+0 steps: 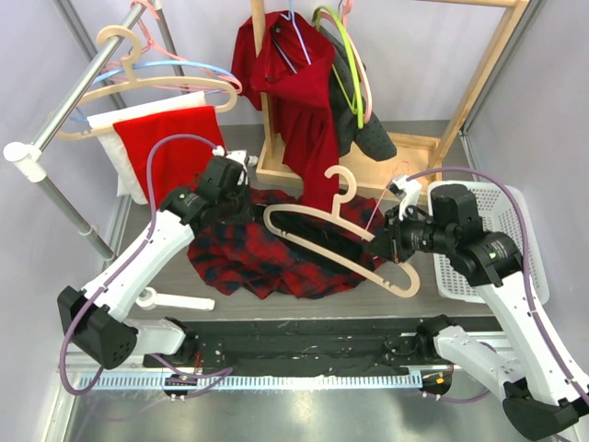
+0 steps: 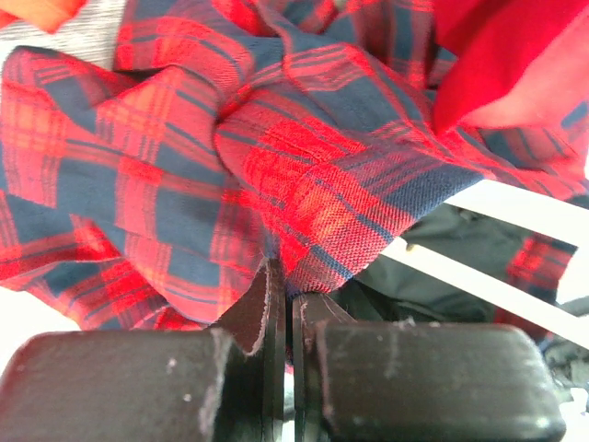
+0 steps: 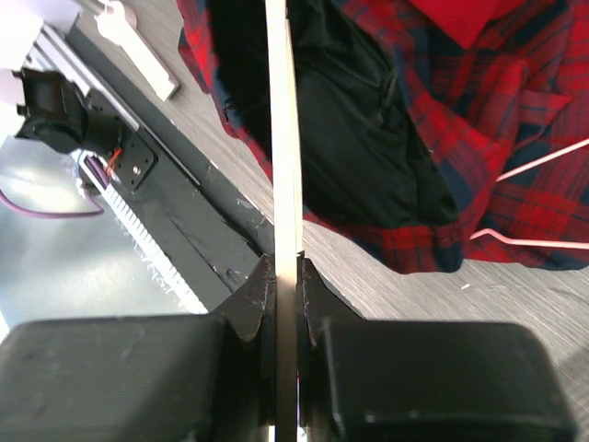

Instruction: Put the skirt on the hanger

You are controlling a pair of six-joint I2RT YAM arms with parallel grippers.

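The red-and-navy plaid skirt (image 1: 241,262) lies spread on the floor, its black inner opening (image 3: 359,138) facing up. My left gripper is shut on a fold of the skirt at its left side, lifting the waist edge. A cream hanger (image 1: 322,253) lies low across the skirt, its left end at the opening, beside my left gripper, partly under plaid cloth in the left wrist view. My right gripper is shut on the hanger's bar, toward its right end, with the hook pointing up toward the back.
A rail (image 1: 74,97) with hangers and red and white cloths stands at left. A wooden rack (image 1: 497,55) holds dark red and dark garments at the back. A white basket (image 1: 502,239) sits at right; a pink hanger (image 3: 529,241) lies on the skirt.
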